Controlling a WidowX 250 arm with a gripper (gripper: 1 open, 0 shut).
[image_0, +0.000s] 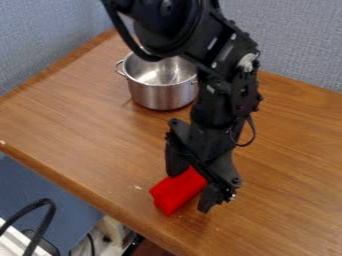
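Note:
A red block (174, 192) lies on the wooden table near its front edge. My black gripper (201, 180) is down over the block's right end, its open fingers low on either side of that end and partly hiding it. A steel pot (158, 84) with side handles stands behind, at the back left, partly behind the arm.
The wooden tabletop (74, 120) is clear to the left and right. Grey walls border the back. Below the left front edge are cables and a white object (16, 245).

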